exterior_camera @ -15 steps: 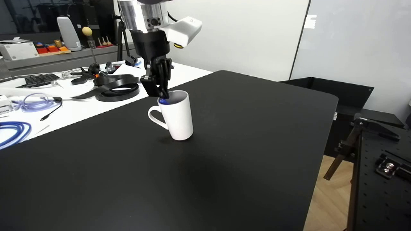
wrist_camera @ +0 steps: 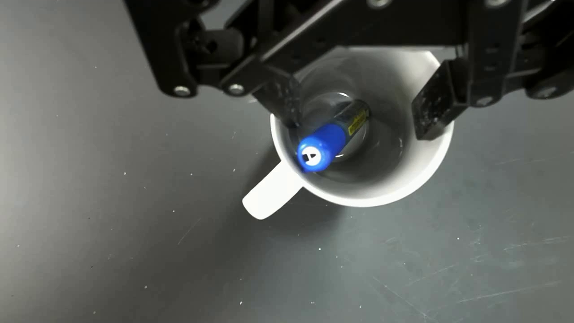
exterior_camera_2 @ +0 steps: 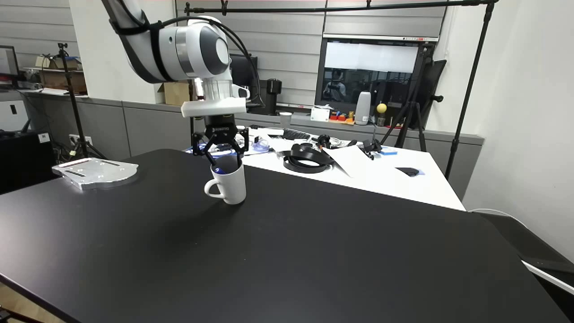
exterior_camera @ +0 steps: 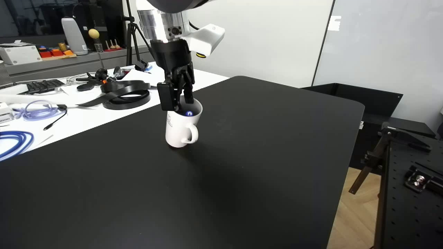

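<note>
A white mug (exterior_camera: 176, 128) stands on the black table, its handle (wrist_camera: 273, 193) pointing toward the lower left in the wrist view. Inside it leans a marker with a blue cap (wrist_camera: 324, 146), the cap end up near the rim on the handle side. My gripper is open over the mug's mouth, fingers spread to either side of the marker and nothing held. One fingertip (wrist_camera: 437, 105) overlaps the far side of the rim in that view; whether it touches the mug I cannot tell. From exterior view 2 the marker's cap (exterior_camera_2: 219, 170) shows just inside the rim.
A silver metal plate (exterior_camera_2: 97, 172) lies at the table's edge in exterior view 2. Behind the mug, a white table (exterior_camera_2: 376, 167) carries cables, a black strap roll (exterior_camera: 125, 94) and papers. Most of the black table (exterior_camera: 257, 174) is bare.
The mug has turned, its handle swinging from left to right in exterior view 1, and has shifted slightly left. My gripper has moved a little right and its fingers have spread away from the cap.
</note>
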